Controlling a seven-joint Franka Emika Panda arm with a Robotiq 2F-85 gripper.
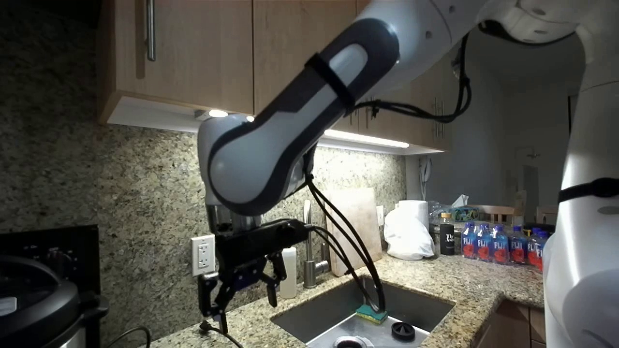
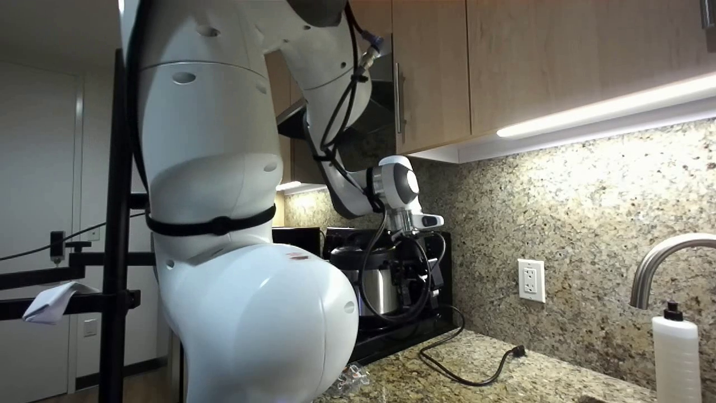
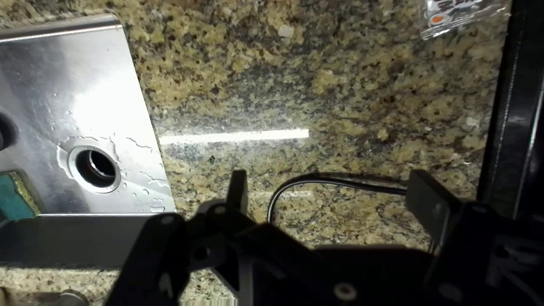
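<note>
My gripper hangs low over the counter beside the sink, its fingers spread apart with nothing held between them. In the wrist view, a black cord lies on the granite and runs across the gap between my fingertips. The cord's plug rests on the counter near the backsplash in exterior view 2. A white wall outlet is on the backsplash just behind my gripper, with no plug in it. Whether my fingers touch the counter cannot be told.
The sink opens to one side, with a sponge in it. A soap bottle and faucet stand behind it. A pressure cooker is on the other side. A small wrapper lies on the counter.
</note>
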